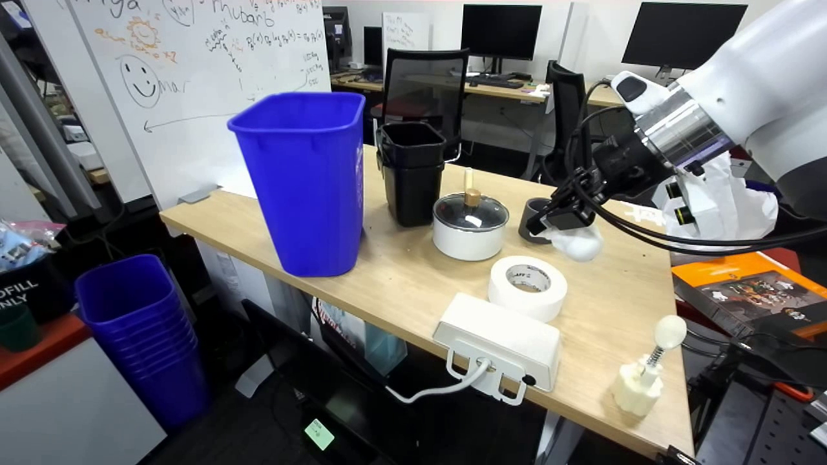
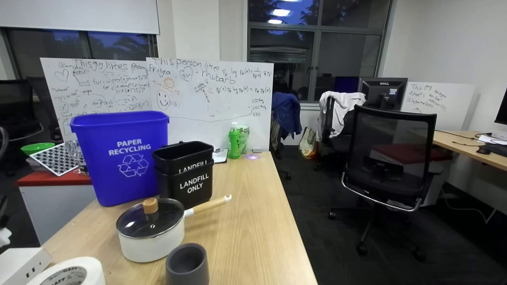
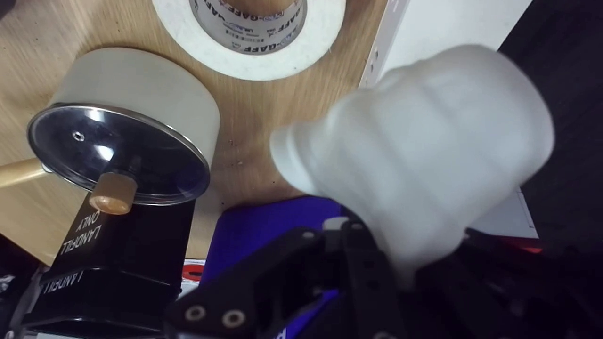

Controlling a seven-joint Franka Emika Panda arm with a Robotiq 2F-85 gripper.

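Observation:
A white, ridged object shaped like a small bottle (image 3: 418, 141) is held between the black fingers of my gripper, which is shut on it. In exterior view 1 the gripper (image 1: 564, 225) hangs above the right part of the table, in front of the dark grey cup (image 1: 534, 210) and partly covering it. Below the gripper's black fingers, the white object (image 1: 579, 243) shows clear of the tabletop. Neither the gripper nor the held object can be made out in exterior view 2.
Left of the cup stands a lidded white pot (image 1: 469, 236). A tape roll (image 1: 548, 299) and a white box (image 1: 500, 334) lie nearer the front edge. Farther left are black bins (image 1: 412, 178) and a tall blue bin (image 1: 310, 186). A cream plunger-topped object (image 1: 638, 386) occupies the front right corner.

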